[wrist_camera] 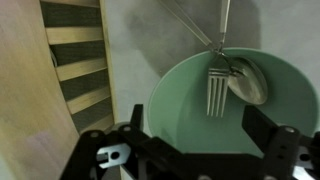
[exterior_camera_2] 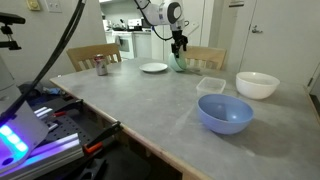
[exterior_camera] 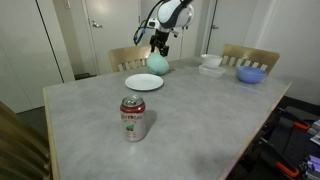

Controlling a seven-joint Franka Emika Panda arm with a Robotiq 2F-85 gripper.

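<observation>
At the far end of the table stands a green bowl [exterior_camera: 159,64], tipped up on its side; it also shows in exterior view 2 [exterior_camera_2: 178,63]. My gripper is right over the bowl [wrist_camera: 190,120] in the wrist view, its dark fingers [wrist_camera: 270,136] set wide apart and partly covering the bowl. No thin wall shows pinched between the fingers. A fork [wrist_camera: 217,92] and a spoon [wrist_camera: 250,82] lie against the bowl's inside, handles running out past its rim.
A white plate [exterior_camera: 145,82] lies just in front of the bowl. A red can [exterior_camera: 133,117] stands nearer. Toward the right are a white container [exterior_camera_2: 211,87], a white bowl [exterior_camera_2: 257,85] and a blue bowl [exterior_camera_2: 225,113]. Open table lies between. Wooden chairs [exterior_camera_2: 98,57] line the edges.
</observation>
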